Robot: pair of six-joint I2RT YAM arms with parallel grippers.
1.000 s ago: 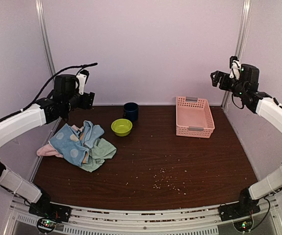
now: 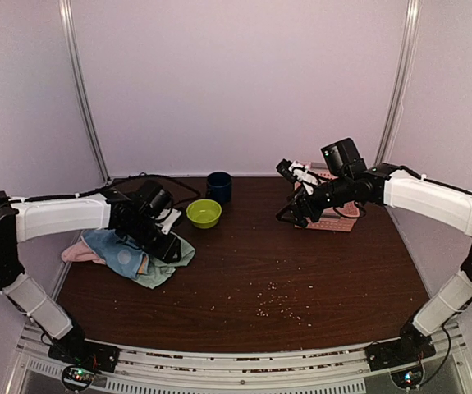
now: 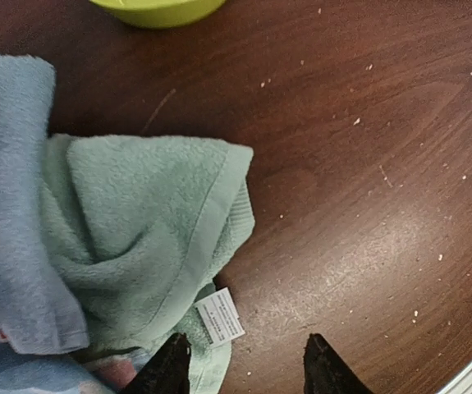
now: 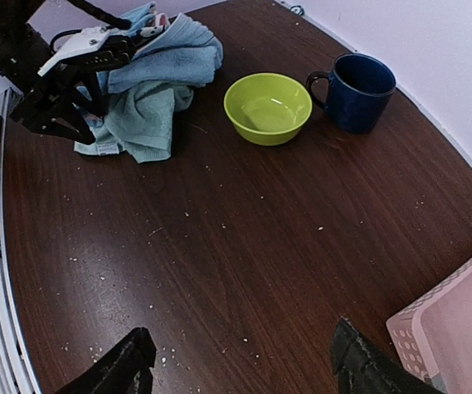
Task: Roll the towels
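At the left of the table the towels lie in a loose heap: a green towel (image 2: 158, 273) at its right side, a blue towel (image 2: 116, 253) over it and a pink towel (image 2: 82, 253) at the far left. In the left wrist view the green towel (image 3: 149, 197) shows a white label (image 3: 220, 316) by its edge. My left gripper is open above the towels' right edge, its fingers apart and empty. Over bare table, in front and to the left of the basket, away from the towels, my right gripper hangs open with nothing between its fingers.
A lime bowl (image 2: 203, 214) and a dark blue mug (image 2: 219, 188) stand behind the heap, to its right. The pink basket (image 2: 338, 222) is partly hidden by my right arm. Small crumbs (image 2: 277, 305) are scattered on the otherwise clear table centre.
My left gripper has come down and forward over the towel heap. The right one has swung left and lower, in front of the basket. Towels, bowl and mug lie as before.
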